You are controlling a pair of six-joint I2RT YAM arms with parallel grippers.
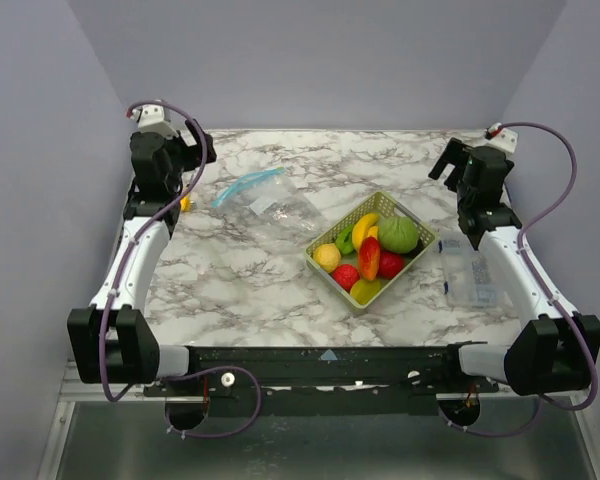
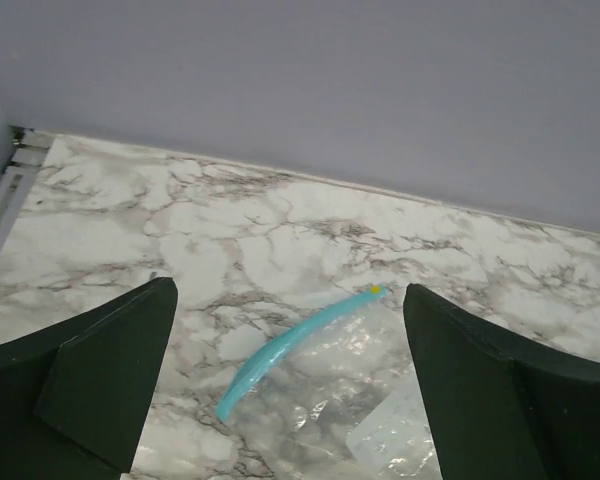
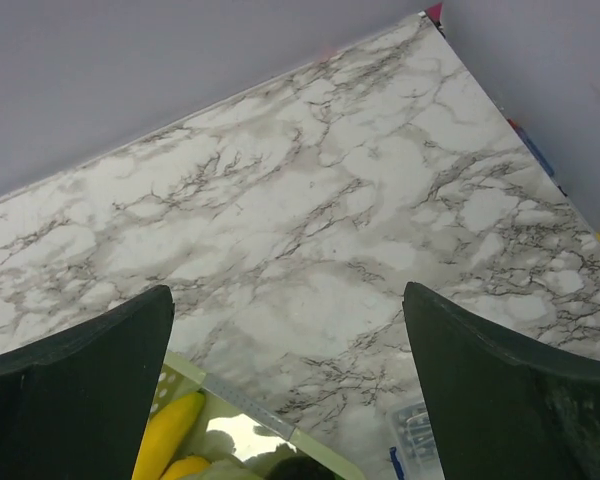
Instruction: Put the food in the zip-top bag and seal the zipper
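A clear zip top bag (image 1: 280,208) lies flat left of the table's middle, its blue zipper strip (image 1: 248,185) toward the back left; in the left wrist view the strip (image 2: 295,345) shows between the fingers. Toy food, among it a green cabbage (image 1: 398,234), a banana (image 1: 364,230) and a red mango (image 1: 369,259), fills a pale green basket (image 1: 327,281) right of centre. My left gripper (image 1: 202,143), raised at the left, is open and empty. Over the right side my right gripper (image 1: 442,166) also stands open, clear of the basket (image 3: 245,402).
Flat clear packaging (image 1: 470,275) lies at the table's right, beside the basket and near the right arm. A small yellow item (image 1: 186,203) sits at the left, partly behind the left arm. Marble tabletop (image 1: 230,290) is bare at front left and along the back.
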